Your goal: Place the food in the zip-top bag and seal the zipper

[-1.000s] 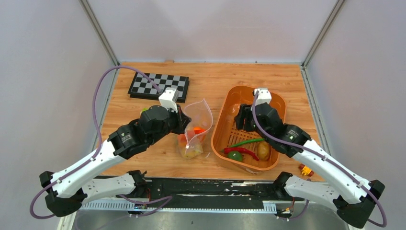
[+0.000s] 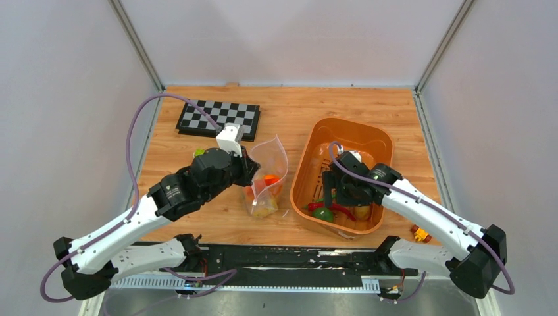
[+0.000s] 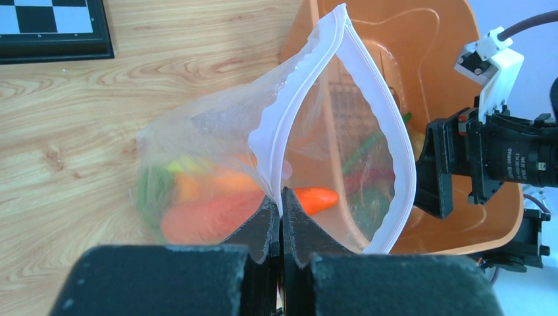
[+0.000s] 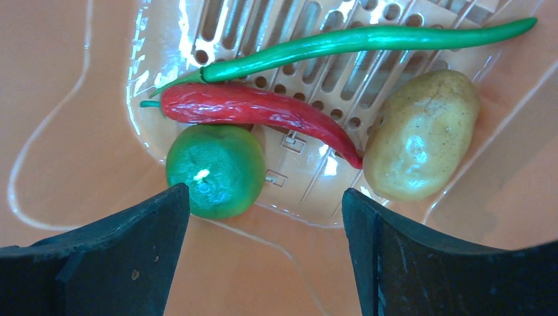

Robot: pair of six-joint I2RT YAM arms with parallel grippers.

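Observation:
The clear zip top bag (image 3: 197,131) stands with its white-rimmed mouth spread wide, and orange, red, green and yellow food shows inside. My left gripper is shut on the near edge of the bag's mouth. Over the orange bin my right gripper stands open with nothing between its fingers. Below it in the right wrist view lie a green lime-like fruit (image 4: 216,171), a red chili (image 4: 263,110), a long green chili (image 4: 368,41) and a potato (image 4: 422,135). The right arm partly covers the bin's contents in the top view.
The orange bin (image 2: 304,164) stands right of the bag, its wall close to the bag's mouth. A checkered board (image 2: 220,117) lies at the back left. Bare wood (image 2: 283,105) spans the back middle. A small orange-yellow object (image 2: 421,234) sits at the front right.
My right gripper has come toward the front of the bin, over the food there. The bag's mouth has shifted slightly left; my left arm has hardly moved.

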